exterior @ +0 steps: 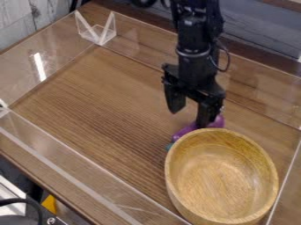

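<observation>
A black robot arm hangs from the top centre, its gripper (191, 104) low over a purple object (193, 128), with its two dark fingers standing apart, open. The purple object lies just behind a large tan bowl (221, 180), partly hidden by the gripper and the bowl's rim. A small bit of teal shows at the bowl's left edge beside it.
The wooden table (83, 114) is clear across the left and middle. A clear V-shaped piece (95, 28) stands at the back left. The bowl fills the front right.
</observation>
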